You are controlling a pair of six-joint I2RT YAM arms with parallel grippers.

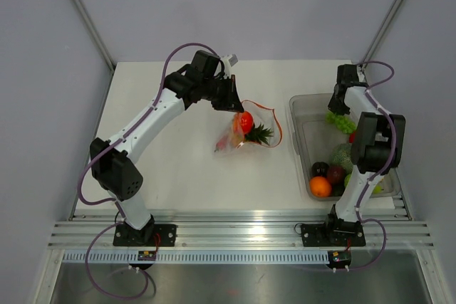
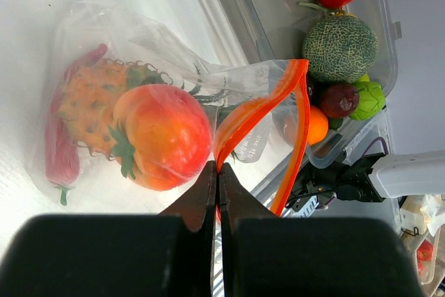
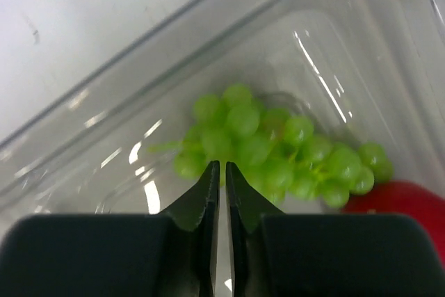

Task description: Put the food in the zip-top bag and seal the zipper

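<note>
The clear zip bag (image 2: 167, 39) with its orange rim (image 2: 250, 123) lies at mid-table, mouth toward the bin. Inside it are a tomato (image 2: 163, 137), a pineapple (image 2: 94, 106) and a red chili (image 2: 59, 147). At the bag's mouth my left gripper is shut on the orange rim. Green grapes (image 3: 250, 137) lie in the bin's far corner. Over their near edge is my right gripper, its fingers only slightly apart with a slim gap between the tips. Whether a grape touches the fingertips cannot be told.
The grey bin (image 1: 308, 122) on the right also holds a red fruit (image 3: 410, 206), a melon (image 2: 341, 48), an orange (image 1: 320, 186) and several other pieces. Its raised wall stands between grapes and bag. The table left of the bag is clear.
</note>
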